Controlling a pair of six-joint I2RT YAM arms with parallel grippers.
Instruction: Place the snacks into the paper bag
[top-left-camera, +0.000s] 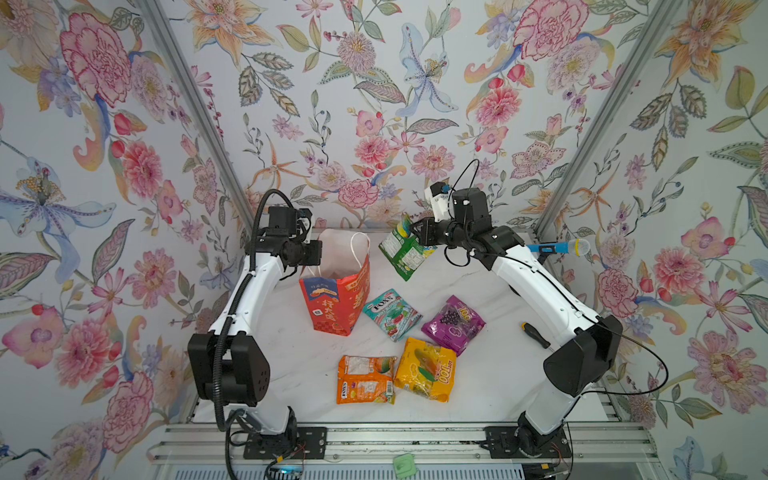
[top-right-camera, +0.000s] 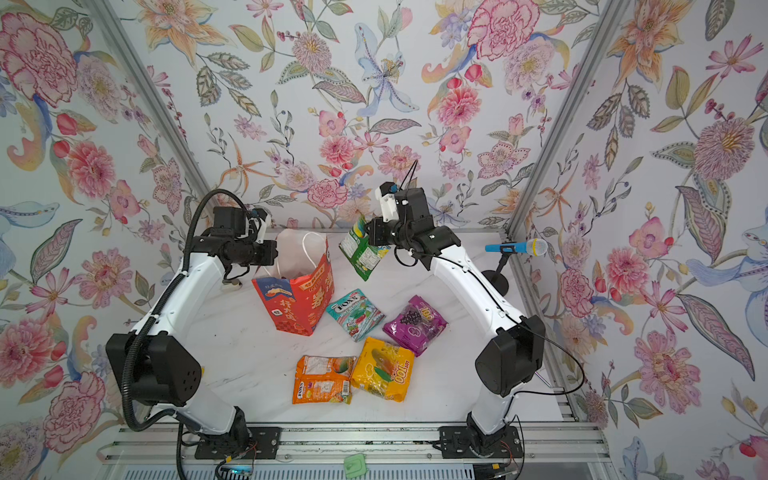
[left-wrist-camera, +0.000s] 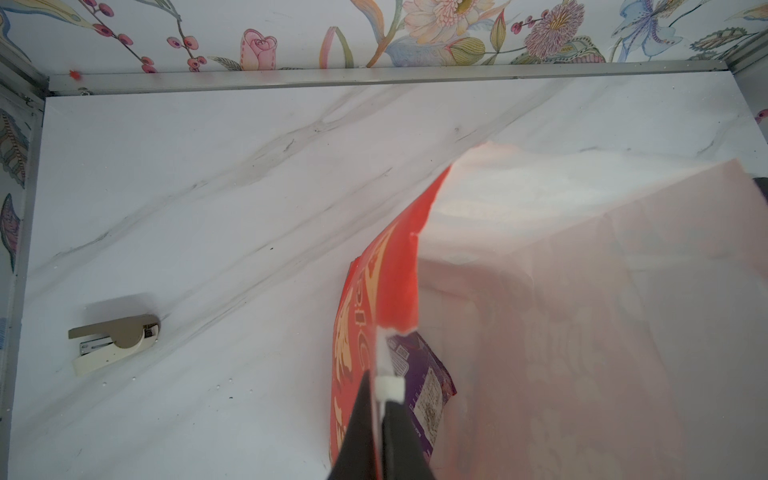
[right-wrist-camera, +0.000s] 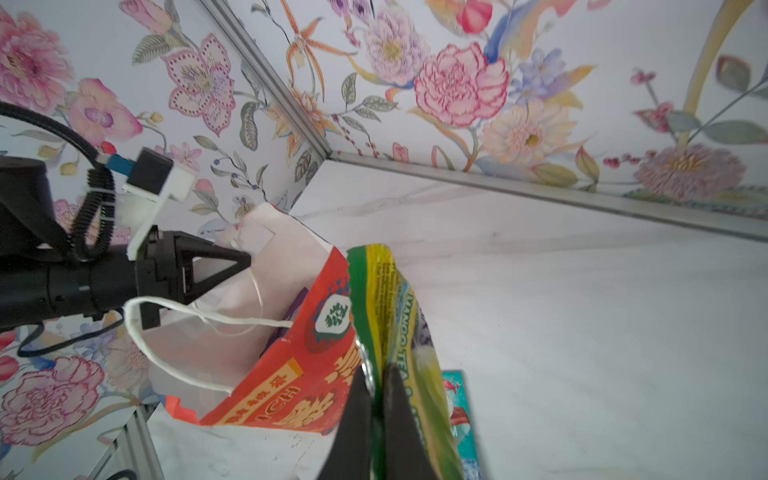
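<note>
The red paper bag (top-left-camera: 340, 300) stands upright with its mouth open. My left gripper is shut on the bag's left rim, the thin edge running between its fingers. My right gripper is shut on the upper edge of a green snack pouch (top-left-camera: 406, 253), which hangs in the air right of the bag. Inside the bag (left-wrist-camera: 560, 344), a purple packet (left-wrist-camera: 428, 384) shows. Lying on the table are a teal pouch (top-left-camera: 392, 314), a purple pouch (top-left-camera: 453, 323), a yellow pouch (top-left-camera: 425, 369) and an orange pouch (top-left-camera: 366, 380).
A white handle loop (right-wrist-camera: 176, 308) stands up at the bag's right side. A stapler (left-wrist-camera: 117, 340) lies left of the bag. On the right are a screwdriver (top-left-camera: 535, 335) and a blue object on a stand (top-left-camera: 552, 248).
</note>
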